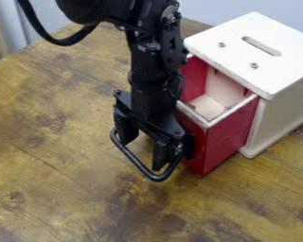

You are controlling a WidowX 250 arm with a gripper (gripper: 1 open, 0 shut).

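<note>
My black gripper (149, 142) points down at the middle of the view, low beside the left side of a white wooden box (261, 59) with a red drawer (220, 142) pulled out. The drawer's pale interior shows, with a light shape inside that I cannot make out clearly. The gripper body hides part of the drawer's left edge, and I cannot see whether its fingers are apart or together.
The wooden table (53, 161) is clear to the left and in front. The box fills the right side toward the back, against a pale wall at the top.
</note>
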